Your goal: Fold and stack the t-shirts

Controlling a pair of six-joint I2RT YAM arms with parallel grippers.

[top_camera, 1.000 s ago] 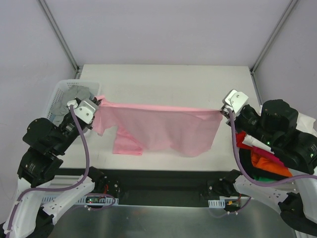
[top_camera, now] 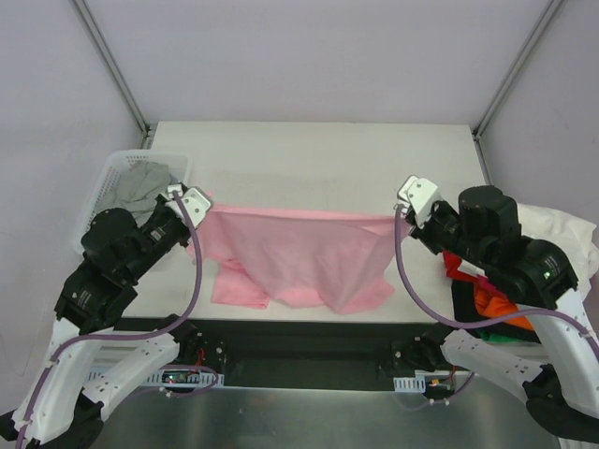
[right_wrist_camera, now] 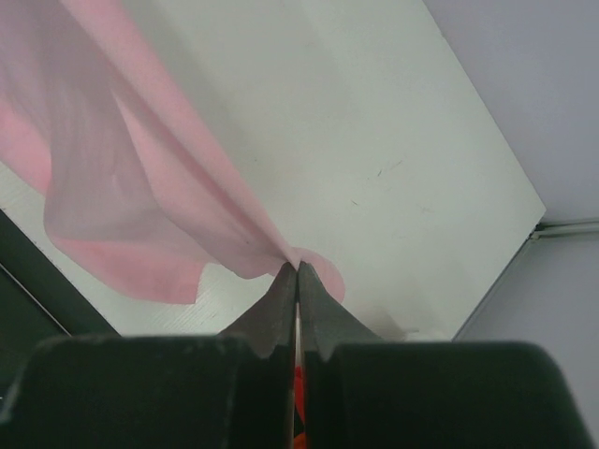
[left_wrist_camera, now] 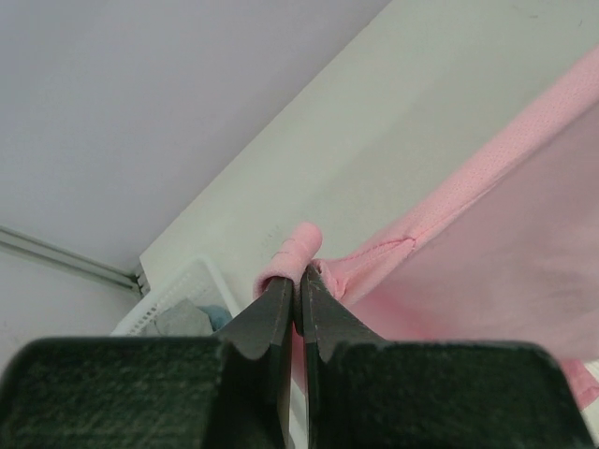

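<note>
A pink t shirt (top_camera: pixel 299 248) hangs stretched between my two grippers, its top edge fairly straight and its lower part reaching the white table. At its left end my left gripper is shut on the cloth, a small fold of pink poking up past the fingertips. My right gripper is shut on the opposite end, with a little flap of the t shirt (right_wrist_camera: pixel 178 178) showing beyond the tips. A pink piece (top_camera: pixel 240 286), seemingly a sleeve or hem, lies on the table at the lower left.
A white basket (top_camera: pixel 108 178) with grey cloth (top_camera: pixel 142 185) stands at the left. Several folded garments, including an orange one (top_camera: pixel 496 305) and a white one (top_camera: pixel 552 229), are piled at the right. The back of the table (top_camera: pixel 318 159) is bare.
Both grippers have moved inward, closer together, the left one also slightly toward the back. The t shirt between them hangs a bit looser and more of its lower edge rests on the table.
</note>
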